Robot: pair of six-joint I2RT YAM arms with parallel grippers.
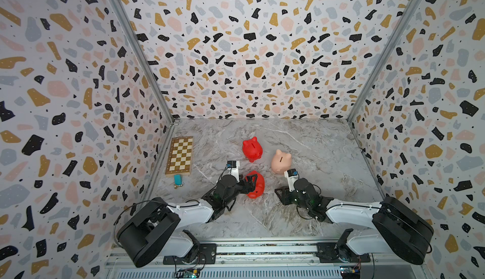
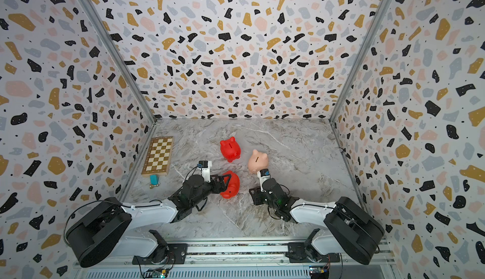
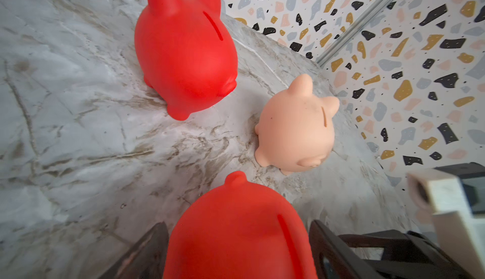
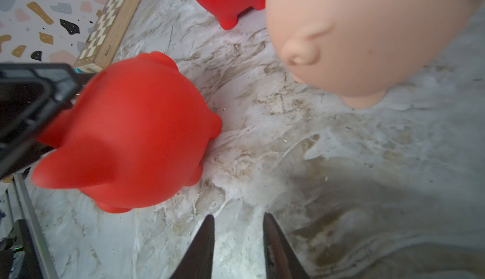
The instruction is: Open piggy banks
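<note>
In front lies a red piggy bank, its slot facing up in the left wrist view. My left gripper is open around it, fingers on both sides; contact is unclear. My right gripper stands open just right of that pig, over bare marble, nothing between its fingers. A second red piggy bank stands upright behind, and a pink piggy bank stands upright at the back right, near my right arm.
A chessboard lies at the left edge, with a small teal object in front of it. The right side and back of the table are mostly clear.
</note>
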